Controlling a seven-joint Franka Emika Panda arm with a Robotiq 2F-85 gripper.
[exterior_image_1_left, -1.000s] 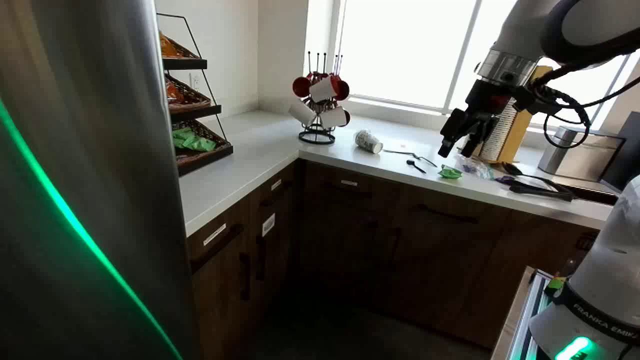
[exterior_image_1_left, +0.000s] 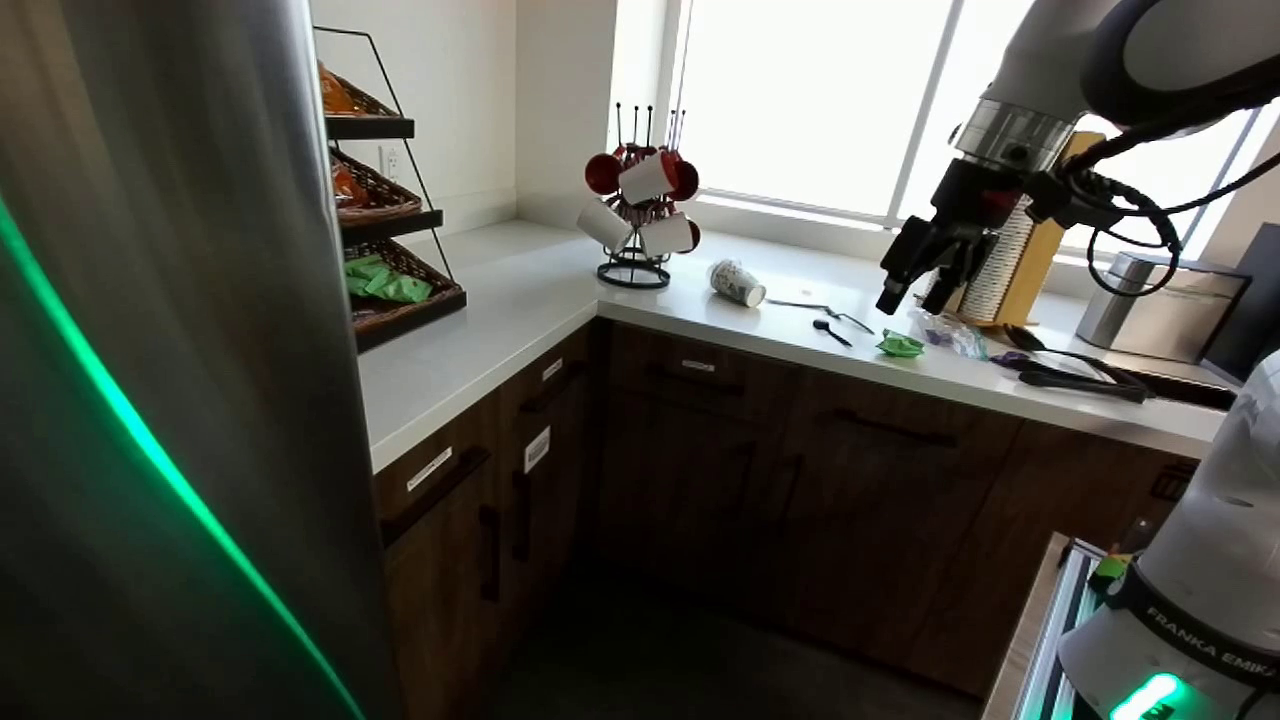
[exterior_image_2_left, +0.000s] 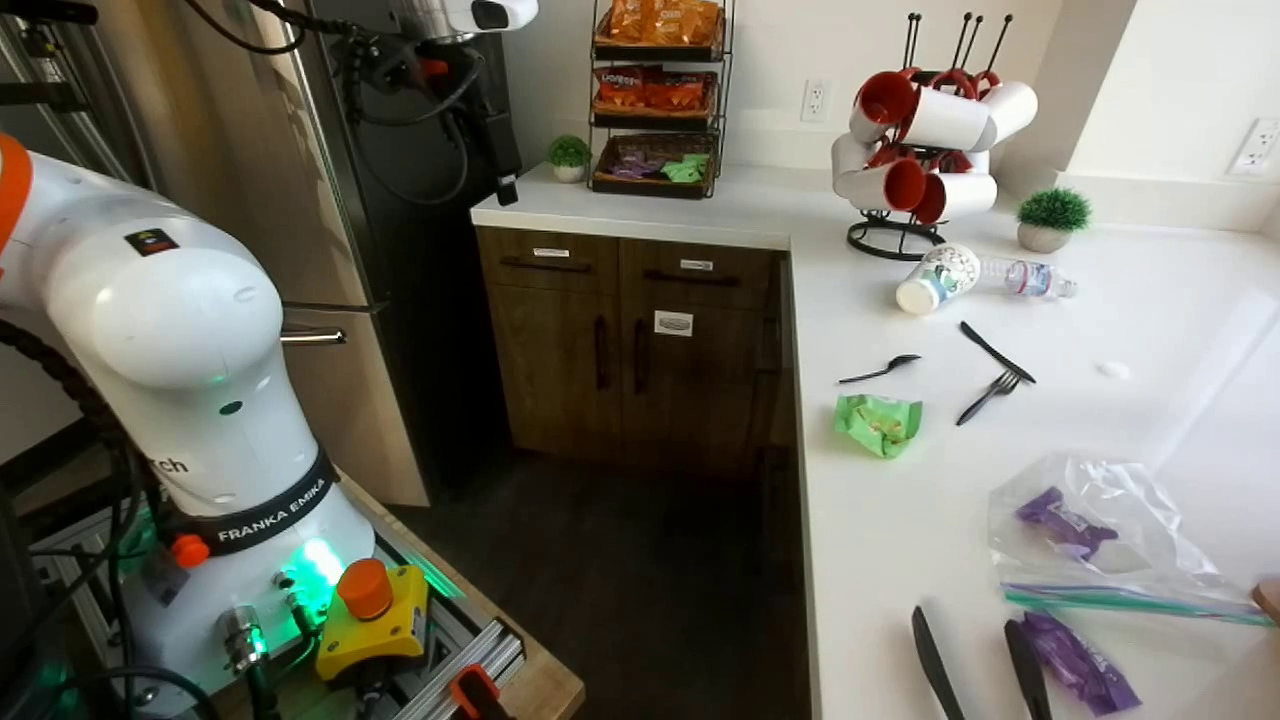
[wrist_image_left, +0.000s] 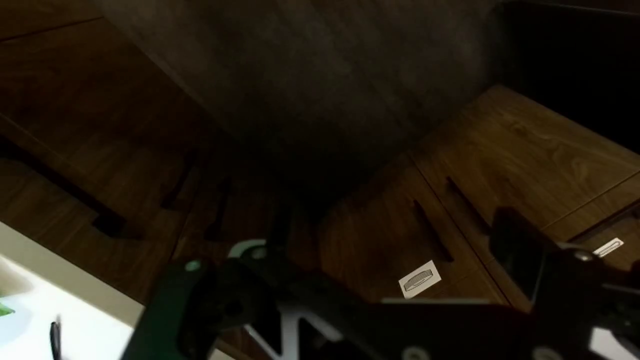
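My gripper (exterior_image_1_left: 912, 304) hangs in the air, pointing down, with its two fingers apart and nothing between them. In the wrist view the dark fingers (wrist_image_left: 516, 249) stand wide of each other, over the floor and cabinet fronts. A crumpled green snack bag (exterior_image_2_left: 879, 424) lies near the front edge of the counter (exterior_image_2_left: 912, 528). Behind it are a black spoon (exterior_image_2_left: 882, 370), a knife (exterior_image_2_left: 997, 350) and a fork (exterior_image_2_left: 988, 396). A patterned paper cup (exterior_image_2_left: 938, 280) lies on its side, touching or close to a clear bottle (exterior_image_2_left: 1041, 280).
A mug rack (exterior_image_1_left: 635, 274) stands in the counter corner, and a tiered snack shelf (exterior_image_2_left: 657, 119) near the fridge (exterior_image_1_left: 180, 360). A clear zip bag (exterior_image_2_left: 1152, 546) holds a purple packet (exterior_image_2_left: 1065, 523). Dark utensils lie close by. Counter between shelf and mug rack is clear.
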